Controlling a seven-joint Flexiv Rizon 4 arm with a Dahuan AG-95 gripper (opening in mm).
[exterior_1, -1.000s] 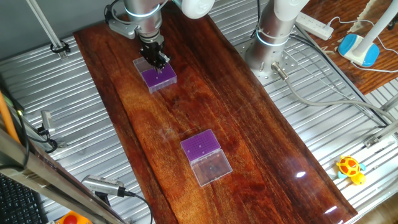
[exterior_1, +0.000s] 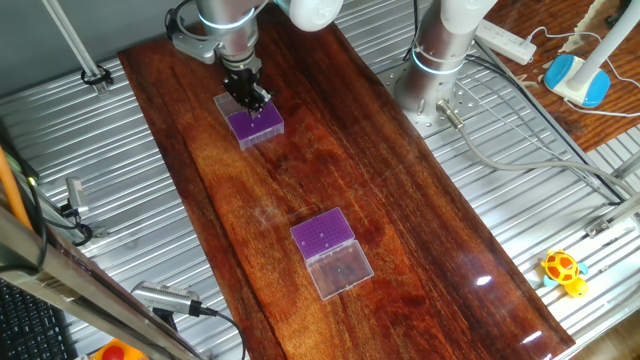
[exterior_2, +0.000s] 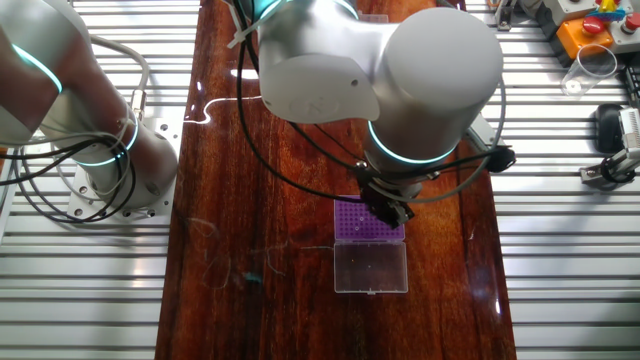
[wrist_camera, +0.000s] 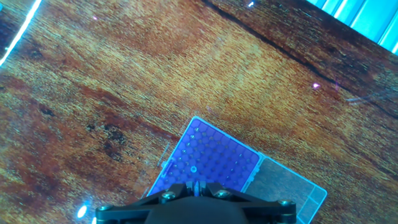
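One purple rack box (exterior_1: 262, 127) with a clear lid folded open lies at the far end of the wooden board. Over it hangs my gripper (exterior_1: 257, 108), its tip close above the rack. In the wrist view the purple grid of holes (wrist_camera: 208, 152) stretches out ahead of the fingers, and a small pale ring sits in the grid. The fingertips of the gripper appear close together; whether they hold something thin is unclear. From the other side, the gripper (exterior_2: 395, 212) covers the rack's right part, with the clear lid (exterior_2: 370, 268) flat beside it.
A second purple rack box (exterior_1: 322, 233), its clear lid (exterior_1: 340, 269) open, lies on the nearer part of the board (exterior_1: 430, 230). Bare wood separates the two boxes. The robot's base (exterior_1: 425, 95) stands at the board's right edge.
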